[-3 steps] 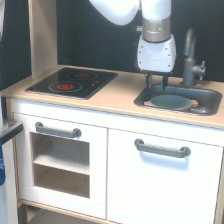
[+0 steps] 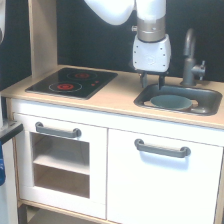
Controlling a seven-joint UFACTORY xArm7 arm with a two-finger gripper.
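My gripper (image 2: pixel 152 82) points down over the left back part of the sink (image 2: pixel 211 96), above the counter's rear. Its two dark fingers stand apart, and nothing shows between them. A greenish-grey round dish (image 2: pixel 170 102), like a shallow bowl or plate, sits in the sink to the right of and below the fingertips. The gripper looks clear of the dish.
A dark tap (image 2: pixel 190 62) rises behind the sink, right of my gripper. Left on the wooden counter (image 2: pixel 118 92) is a black hob (image 2: pixel 72 82) with red rings. Below are an open-fronted cabinet and a white door with a dark handle (image 2: pixel 162 149).
My gripper has shifted a little to the left, away from the tap. The dish has not visibly moved.
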